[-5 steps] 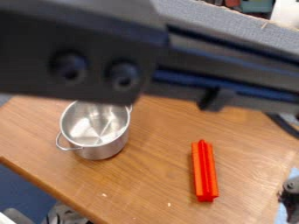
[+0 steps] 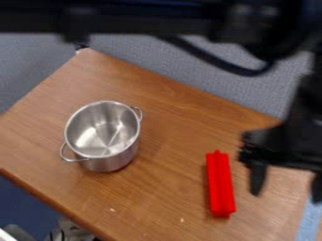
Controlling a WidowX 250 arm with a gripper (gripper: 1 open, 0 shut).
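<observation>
A red elongated block (image 2: 220,184) lies upright-lengthwise on the wooden table (image 2: 151,202), right of centre. To its left stands a steel pot (image 2: 104,136) with two handles, seemingly empty. My gripper, a dark blurred mass at the right of the camera view, is close beside the red block, above and right of it; its fingertips are too blurred to tell how they stand.
A grey surface lies beyond the table's back edge. A light blue strip (image 2: 308,226) shows at the lower right. The table between pot and block is clear.
The dark arm, which spanned the top of the view, has swung down to the right side, near the red block. The pot and block have not moved.
</observation>
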